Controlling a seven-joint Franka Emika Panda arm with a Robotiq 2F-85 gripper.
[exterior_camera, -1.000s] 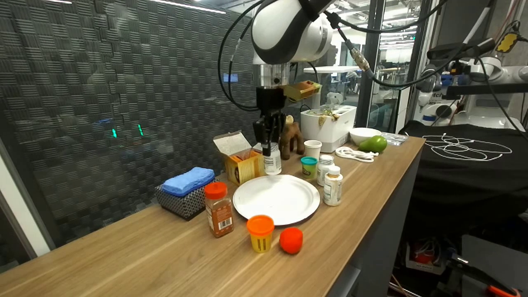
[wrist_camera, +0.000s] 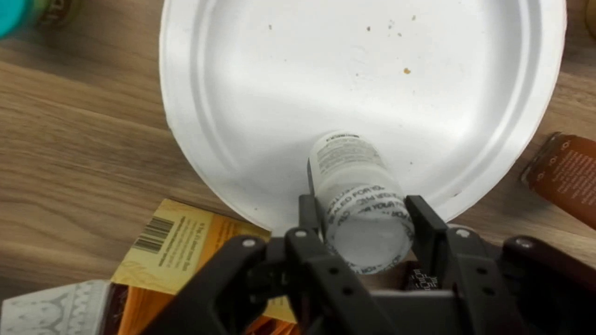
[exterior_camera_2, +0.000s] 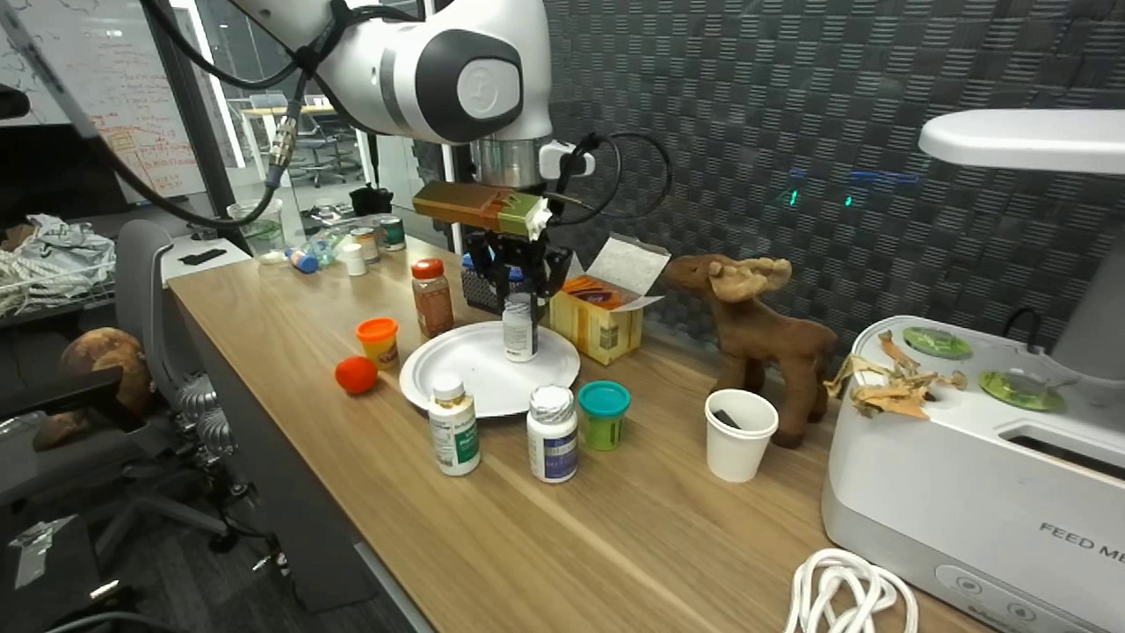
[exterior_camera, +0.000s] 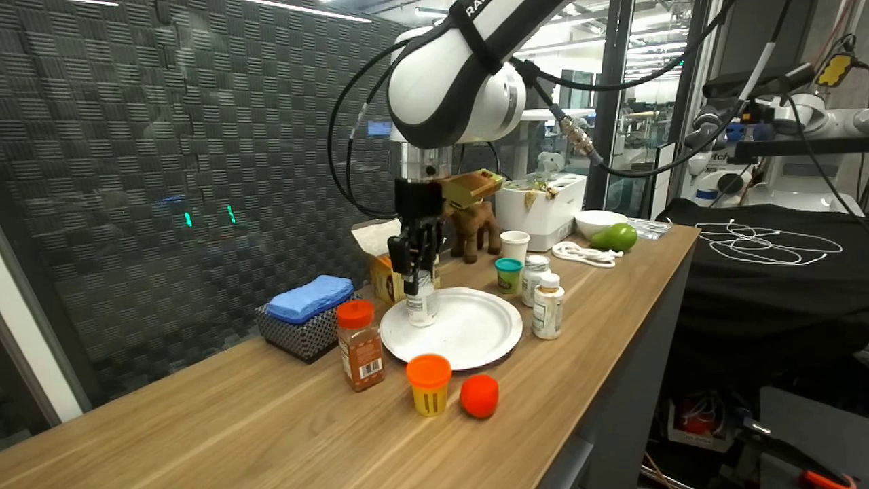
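Observation:
A small white bottle [wrist_camera: 349, 167] with a printed seal round its top is held upright, and my gripper is shut on it near the cap. Below it lies the white paper plate [exterior_camera: 481, 334], bare apart from a few crumbs. In exterior view 2 the bottle [exterior_camera_2: 518, 329] is over the half of the plate [exterior_camera_2: 453, 364] nearer the tea box; its base looks at or very close to the plate's surface. Whether it touches I cannot tell.
An open tea box [exterior_camera_2: 606, 322] and a red-capped spice jar [exterior_camera: 360, 346] flank the plate closely. Around it also stand an orange-lidded tub [exterior_camera: 428, 383], a red ball [exterior_camera: 478, 396], two supplement bottles [exterior_camera_2: 453, 427] and a teal-lidded tub [exterior_camera_2: 603, 415]. The table's front left is clear.
My gripper has come down and to the left in exterior view 1, carrying the bottle from beside the tea box to over the plate. The plate has shifted slightly left.

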